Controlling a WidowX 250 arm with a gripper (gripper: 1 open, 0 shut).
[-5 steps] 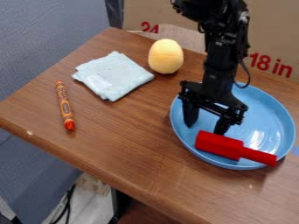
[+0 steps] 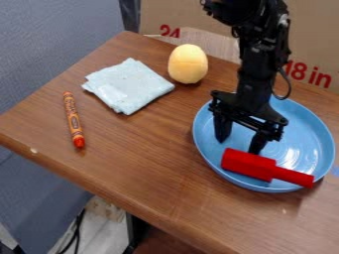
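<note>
My black gripper [image 2: 247,128] reaches down from the top into the blue plate [image 2: 307,139], its fingers low over the plate just behind a red cylindrical object [image 2: 265,168] with a narrower handle, lying at the plate's front. The fingers are open, standing apart over the plate.
A folded pale cloth [image 2: 127,86], a yellow egg-shaped object [image 2: 188,63] and an orange stick [image 2: 74,120] rest on the wooden table [image 2: 119,169]. A cardboard box [image 2: 179,20] stands behind. The table's front left is clear, bounded by its left edge.
The gripper has shifted slightly to the right over the plate. The red object and the other items look unmoved.
</note>
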